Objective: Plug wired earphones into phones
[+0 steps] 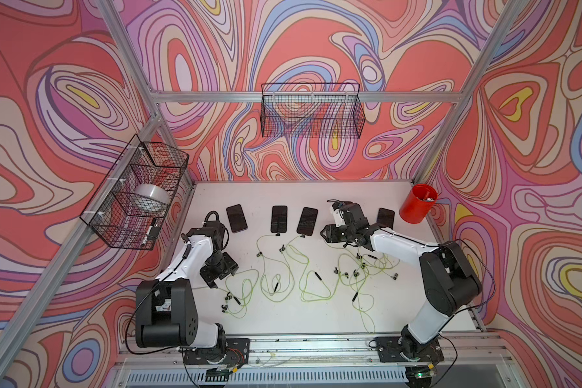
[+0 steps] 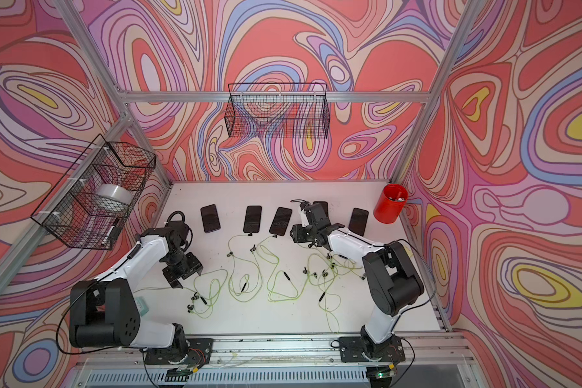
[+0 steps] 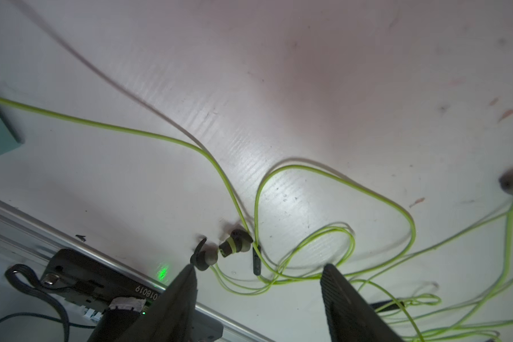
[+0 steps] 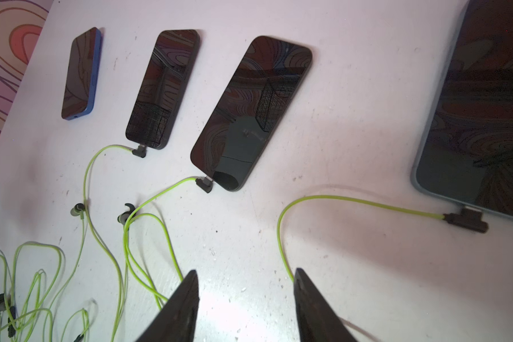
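Several dark phones lie in a row; the leftmost phone has no plug in its near end. In the right wrist view, green earphone cables end in black plugs at three phones: a middle phone, its neighbour and a large close phone. My right gripper is open above the table, a green cable beneath one fingertip. My left gripper stands part open over the front left, nothing between its fingers. Below it lie a loose green cable and black earbuds.
A teal clock lies at the front left, mostly hidden by the left arm. A red bucket stands at the back right. Tangled earphones cover the front middle.
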